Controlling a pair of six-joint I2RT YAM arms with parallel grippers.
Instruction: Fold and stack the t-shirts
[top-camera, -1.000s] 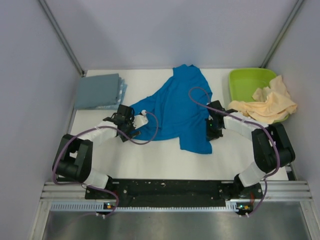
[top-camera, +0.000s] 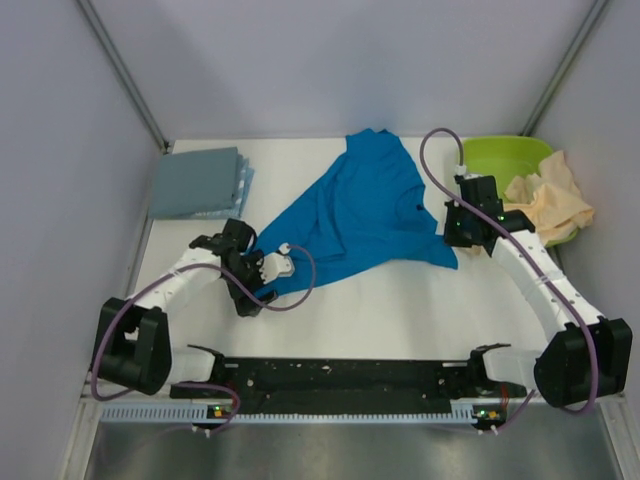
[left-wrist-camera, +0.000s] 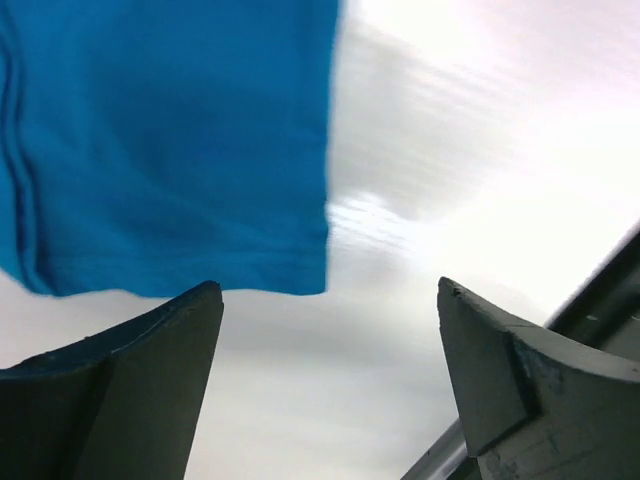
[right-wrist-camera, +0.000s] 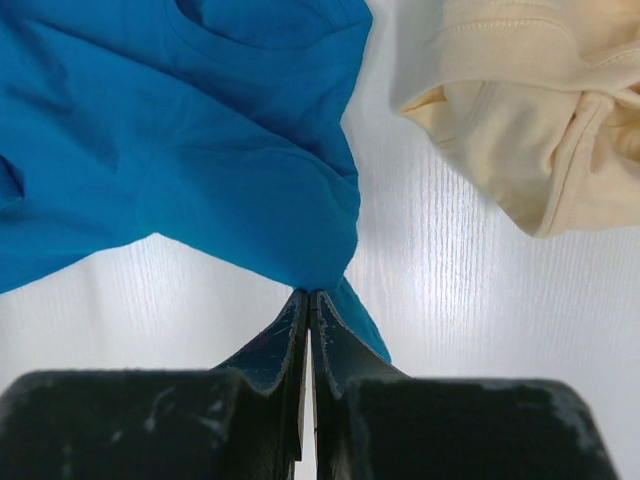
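Note:
A blue t-shirt (top-camera: 360, 210) lies spread and partly creased across the middle of the white table, its lower right folded into a narrow flap. In the top view my left gripper (top-camera: 262, 300) is over its lower-left end; in the left wrist view it (left-wrist-camera: 331, 310) stands open at a cloth corner, nothing between the fingers. My right gripper is shut at the shirt's right flap, which runs under the fingertips; whether cloth is pinched is unclear.
A stack of folded shirts (top-camera: 195, 182) sits at the back left. A green basket (top-camera: 495, 152) with cream cloth (top-camera: 550, 208) hanging over its rim stands at the right. The table's front middle is bare.
My right gripper has moved up and to the right, and the shirt's lower-right part has shifted with it. My left gripper has moved slightly toward the front left.

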